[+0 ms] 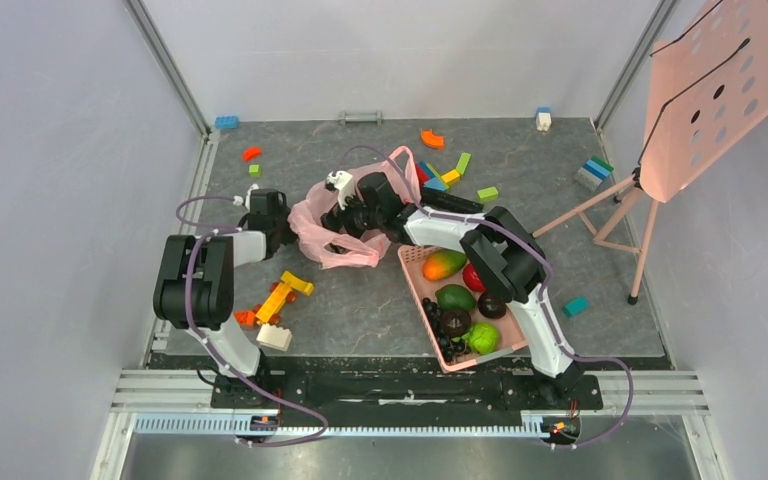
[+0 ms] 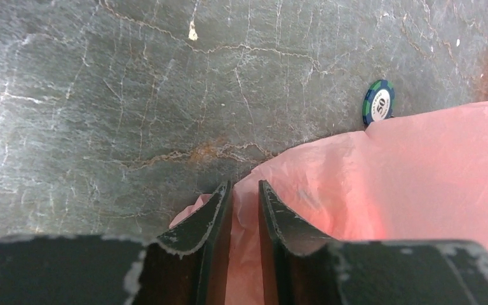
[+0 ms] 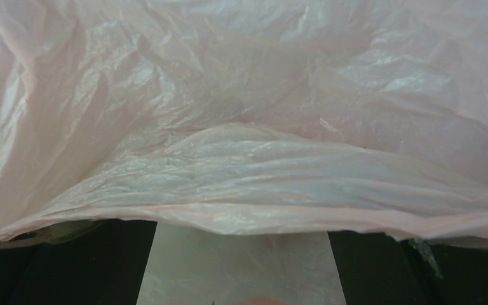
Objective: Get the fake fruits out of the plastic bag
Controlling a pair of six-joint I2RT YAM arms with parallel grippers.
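Note:
The pink plastic bag (image 1: 320, 240) lies crumpled mid-table. At its left end my left gripper (image 1: 285, 225) is part open; the left wrist view shows its fingertips (image 2: 222, 197) close together over the bag's edge (image 2: 311, 178), a narrow gap between them. My right gripper (image 1: 345, 215) is inside the bag's mouth, open, its fingers (image 3: 82, 267) under a fold of film in the right wrist view. Whether a fruit lies between them is unclear. The pink basket (image 1: 410, 270) holds a mango (image 1: 443, 264), avocado (image 1: 455, 296), grapes, cabbage (image 1: 483, 338) and other fruits.
A yellow toy (image 1: 285, 295) and white block (image 1: 274, 336) lie front left. Loose blocks lie along the back, and a poker chip (image 2: 379, 101) beside the bag. A pink easel (image 1: 710, 100) stands at the right.

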